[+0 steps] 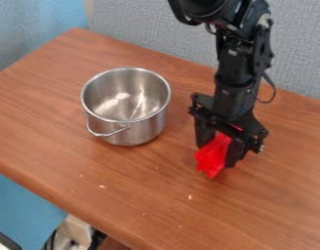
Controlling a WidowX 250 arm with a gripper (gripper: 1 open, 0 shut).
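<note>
My black gripper [225,136] is at the right of the table, its fingers around a red object [213,158] low over or on the wooden surface. The red object is partly hidden by the fingers, so its full shape and whether it touches the table are hard to tell. To the left of the gripper stands a shiny steel pot [125,103] with a wire handle on its front, empty inside.
The wooden table [110,190] is clear in front and at the left. A grey textured wall [149,29] runs along the back. Beyond the lower left edge are blue floor and some cables.
</note>
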